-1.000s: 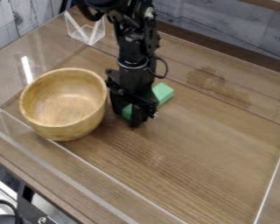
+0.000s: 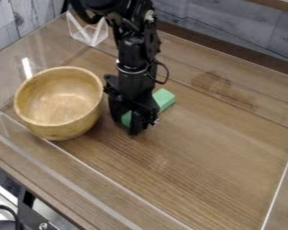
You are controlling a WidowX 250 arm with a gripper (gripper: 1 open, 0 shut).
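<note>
My black gripper (image 2: pixel 130 110) reaches down from the top to the middle of the table, its fingers around a green object (image 2: pixel 158 100) and shut on it. The green object lies at or just above the wooden surface, partly hidden by the fingers. A large tan wooden bowl (image 2: pixel 58 106) sits just left of the gripper.
The wooden table (image 2: pixel 212 162) is clear to the right and in front. Clear plastic pieces lie at the far back left and left edge. The table's edges show at top right and bottom left, with a black cable at bottom left.
The gripper and green object have shifted slightly downward in the view over the last second. The bowl has shifted slightly to the left.
</note>
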